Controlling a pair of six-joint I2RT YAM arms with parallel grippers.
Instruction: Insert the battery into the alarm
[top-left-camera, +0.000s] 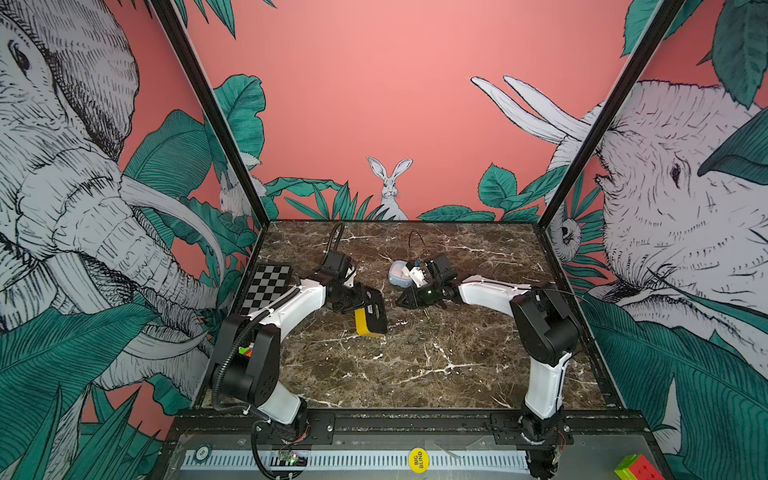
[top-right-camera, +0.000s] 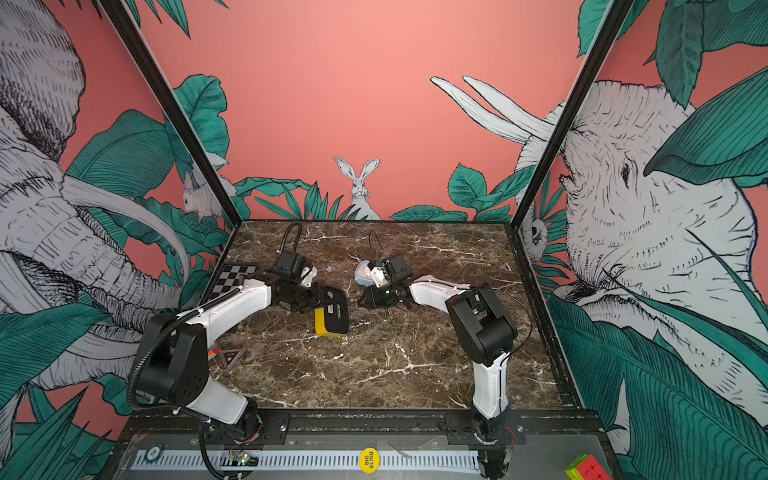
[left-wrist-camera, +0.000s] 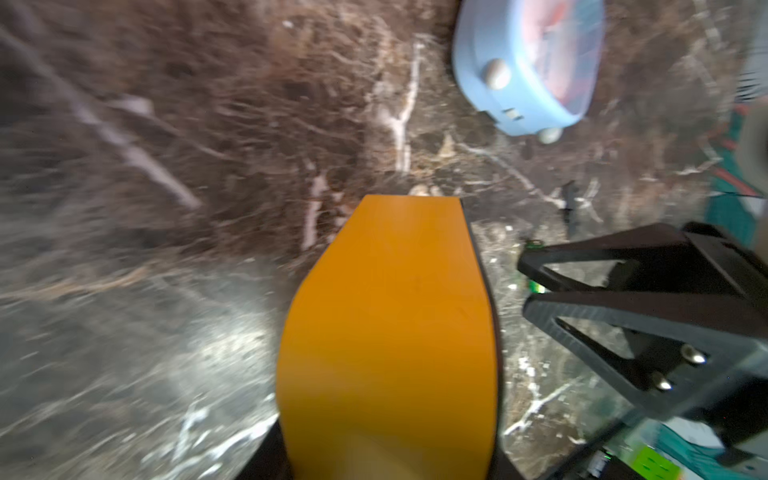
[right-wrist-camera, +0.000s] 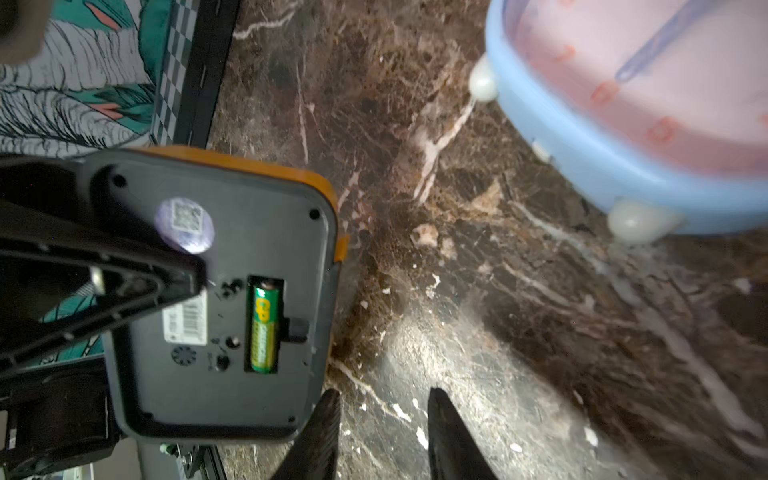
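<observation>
A black and yellow alarm (right-wrist-camera: 216, 392) hangs above the table, my left gripper (top-left-camera: 360, 301) shut on it. In the right wrist view its black back faces me, and one finger (right-wrist-camera: 172, 272) of the left gripper lies across that face. A green battery (right-wrist-camera: 265, 328) sits in the open slot there, lying lengthwise between the slot's ends. The left wrist view shows mostly the alarm's yellow side (left-wrist-camera: 392, 336). My right gripper is open beside the alarm, nothing between its fingertips.
Behind the grippers stands a light blue clock (left-wrist-camera: 520, 72) with white knobs. A checkered board (top-left-camera: 266, 286) lies at the table's left. Small green bits (left-wrist-camera: 534, 268) show by the right fingertips in the left wrist view; I cannot tell what they are. The table's front is mostly clear.
</observation>
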